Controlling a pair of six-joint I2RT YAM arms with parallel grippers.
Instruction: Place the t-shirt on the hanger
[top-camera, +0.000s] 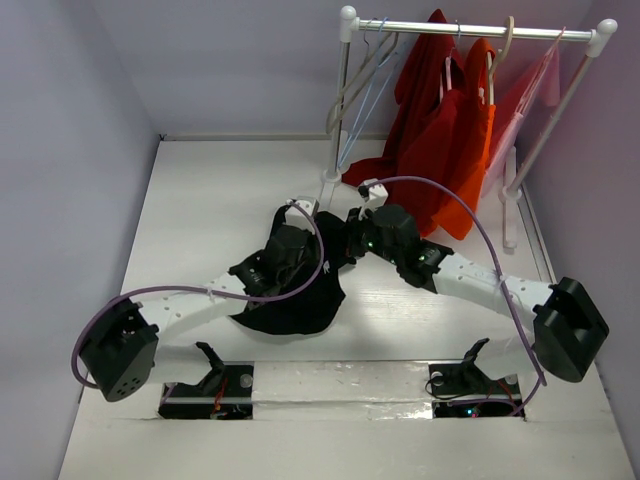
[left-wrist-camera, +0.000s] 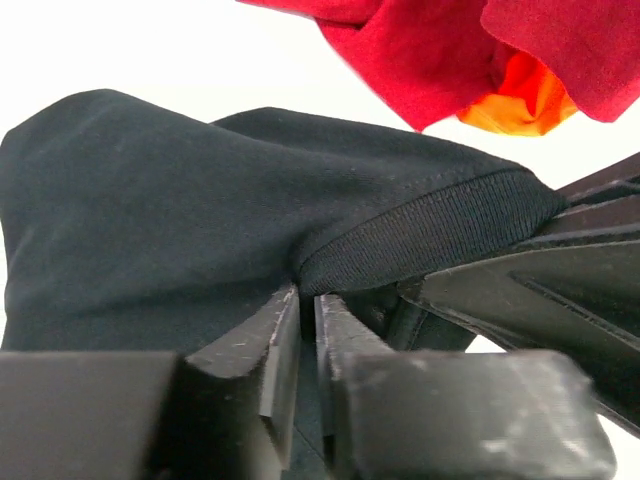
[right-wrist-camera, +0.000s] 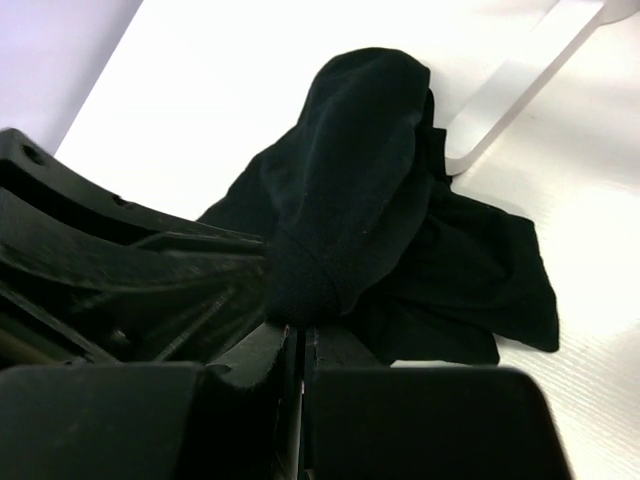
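Observation:
The black t shirt (top-camera: 300, 300) lies bunched on the white table beneath both arms. In the left wrist view, the ribbed collar (left-wrist-camera: 430, 230) stretches up towards the right gripper. My left gripper is at the collar's lower edge, a narrow dark gap between its fingertips; whether cloth is pinched there is unclear. My right gripper is shut on the shirt's collar edge, the dark cloth (right-wrist-camera: 350, 190) rising beyond its fingertips. Two bare hangers, a pale one (top-camera: 350, 95) and a blue one (top-camera: 367, 108), hang at the rack's left end.
A white rack (top-camera: 480, 30) stands at the back right, holding a red garment (top-camera: 415, 130), an orange one (top-camera: 468, 150) and a pink one (top-camera: 520, 100). Its left foot (right-wrist-camera: 520, 80) is close to the shirt. Bare table (top-camera: 200, 200) lies to the left.

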